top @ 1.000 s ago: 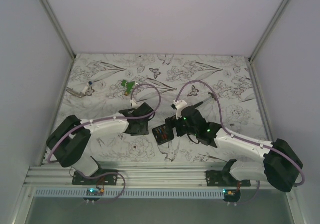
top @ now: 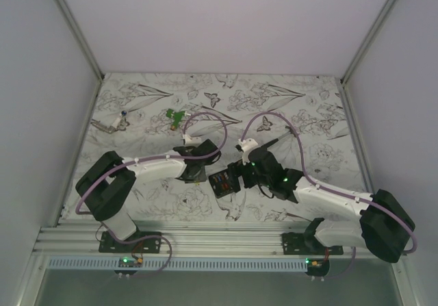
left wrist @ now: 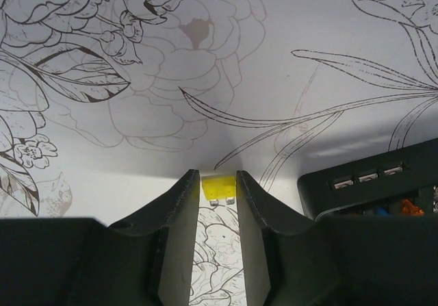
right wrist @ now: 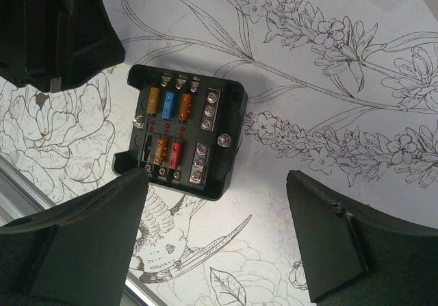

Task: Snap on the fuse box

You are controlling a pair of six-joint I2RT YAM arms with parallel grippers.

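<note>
My left gripper is shut on a small yellow fuse (left wrist: pixel 218 188) just left of the black fuse box (left wrist: pixel 342 172). In the right wrist view the fuse box (right wrist: pixel 212 183) lies on the patterned mat, with coloured fuses, metal studs and what looks like one empty dark slot at its lower left. My right gripper is open over the box's near side, nothing between its fingers. In the top view the box (top: pixel 222 186) sits between the two arms.
Green pieces (top: pixel 176 118) and small tools (top: pixel 109 122) lie at the back left. The mat is otherwise mostly clear around the box. A metal rail runs along the front edge.
The left arm has moved up and to the right in the top view, toward the fuse box. The right arm looks nearly still.
</note>
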